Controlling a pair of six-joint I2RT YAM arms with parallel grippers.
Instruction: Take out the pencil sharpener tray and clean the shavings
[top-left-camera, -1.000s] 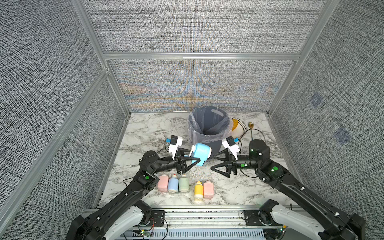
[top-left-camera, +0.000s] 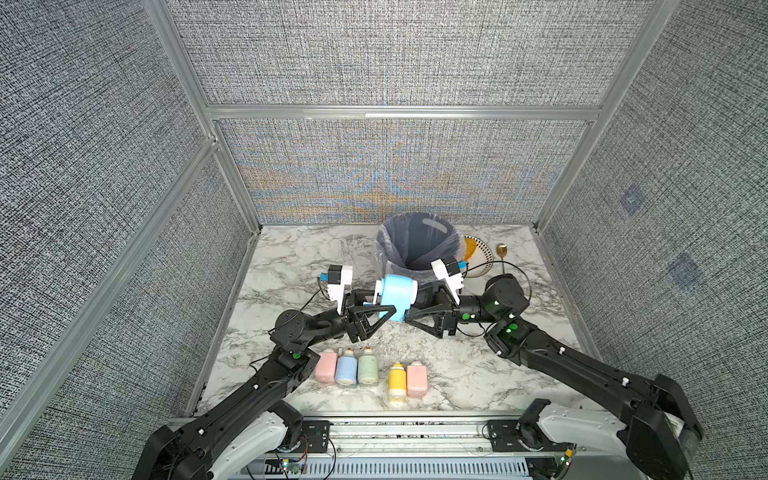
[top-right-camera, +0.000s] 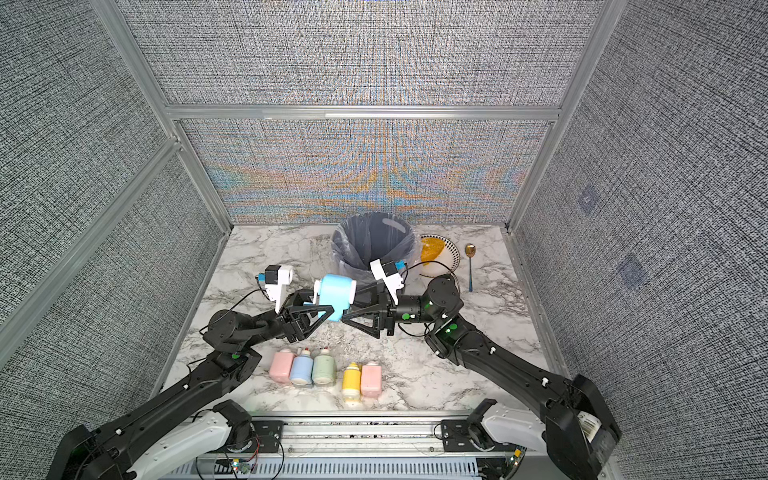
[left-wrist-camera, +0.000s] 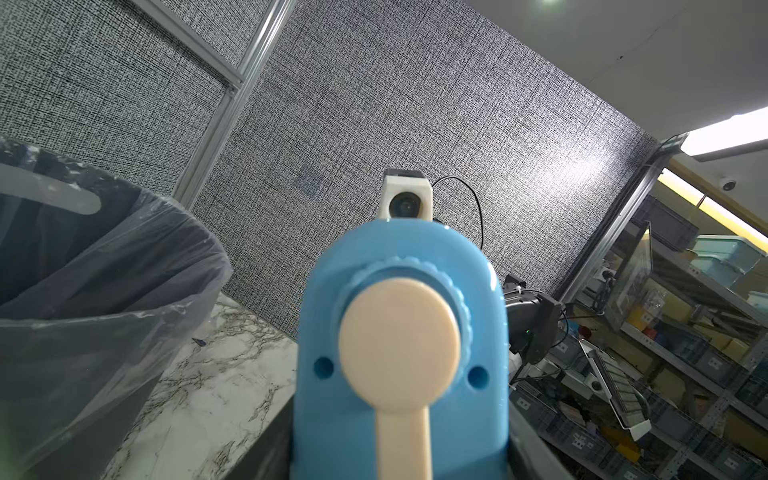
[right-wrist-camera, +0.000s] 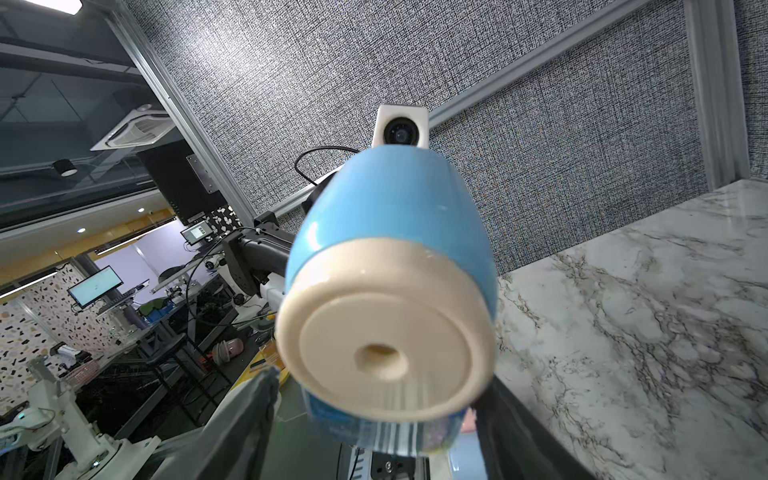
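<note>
The light blue pencil sharpener (top-left-camera: 397, 294) is held up in front of the bin. Its cream crank (left-wrist-camera: 398, 340) fills the left wrist view; its cream round front with a hole and the clear tray below face the right wrist camera. My left gripper (top-left-camera: 382, 308) is around the sharpener from the left, apparently shut on it. My right gripper (top-left-camera: 412, 312) has come up to the sharpener from the right, its fingers at either side of it; whether they grip is unclear.
A lined bin (top-left-camera: 416, 240) stands behind, with a plate (top-right-camera: 444, 264) and spoon (top-right-camera: 470, 252) to its right. Several small bottles (top-left-camera: 368, 369) line the front. The table's left side is mostly clear.
The sharpener and left gripper have risen slightly and shifted a little left. My right gripper has moved up and left onto the sharpener.
</note>
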